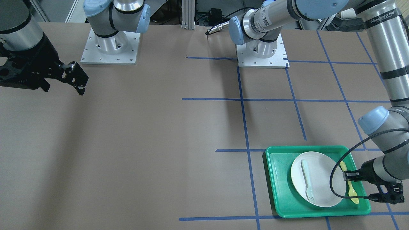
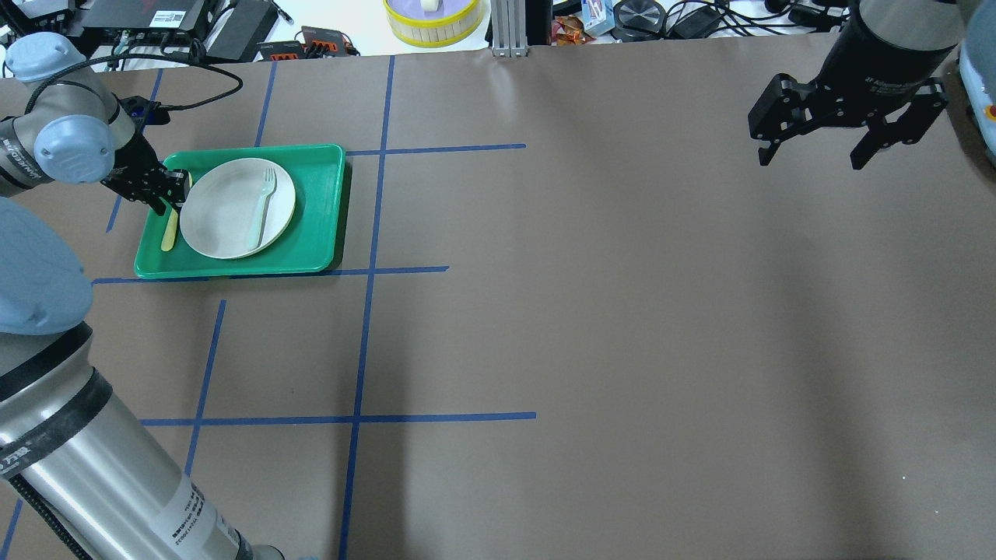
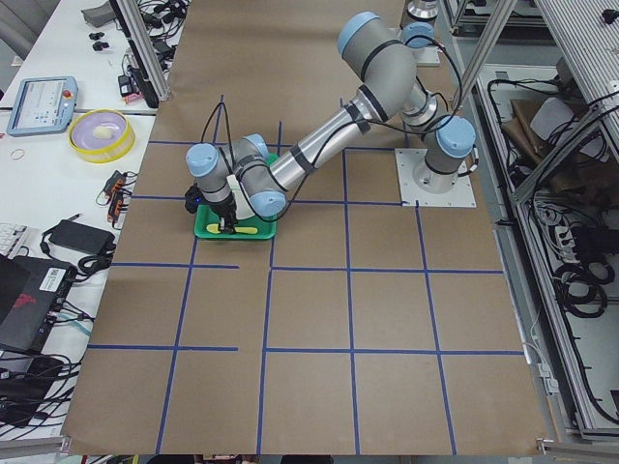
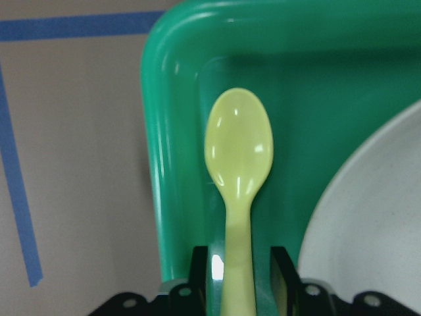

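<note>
A yellow spoon [image 4: 238,141] lies in a green tray [image 4: 164,131] along its side, beside a white plate [image 4: 368,230]. A pale fork [image 2: 261,210] rests on the plate. My gripper is low over the spoon's handle in the left wrist view, its fingers apart on either side of it. In the front view the gripper is at the tray's right side, partly hidden by its cable.
A second black gripper [image 2: 845,121] hangs at the other side of the table. The taped table [image 2: 560,308] is clear apart from the tray. Arm bases [image 1: 109,57] stand at the back.
</note>
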